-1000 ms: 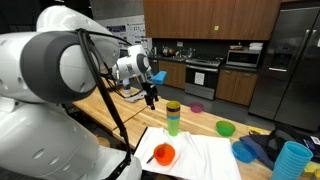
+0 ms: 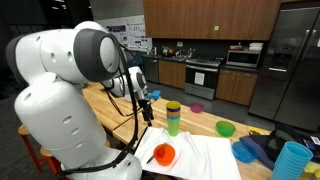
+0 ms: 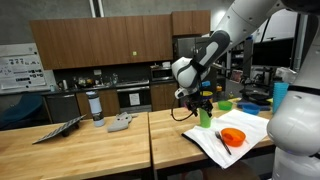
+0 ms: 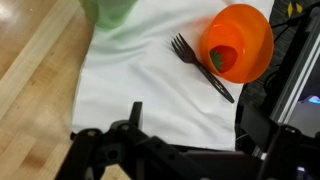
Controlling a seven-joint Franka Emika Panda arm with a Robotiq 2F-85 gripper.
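My gripper is open and empty in the wrist view, its dark fingers spread over the white cloth (image 4: pixel 120 105). Beyond the fingers lies a dark fork (image 4: pixel 203 66), tines toward the upper left. Beside it sits an orange bowl (image 4: pixel 254 45) with a small red item (image 4: pixel 223 58) inside. A green cup (image 4: pixel 112 10) is cut off by the top edge. In exterior view 1 that tall cup (image 2: pixel 173 120) shows yellow and green with a blue band, and the gripper (image 2: pixel 147 120) hangs to its left, apart from it.
Blue bowls (image 2: pixel 248 150), a green bowl (image 2: pixel 225 128), a magenta bowl (image 2: pixel 196 107) and a large blue container (image 2: pixel 291 160) stand on the table beyond the cloth. Bare wooden tabletop (image 3: pixel 70 138) stretches along the other side.
Over the last second the arm has swung toward the near side in exterior view 1, its gripper coming lower in the picture. The cup, bowl and cloth have stayed put.
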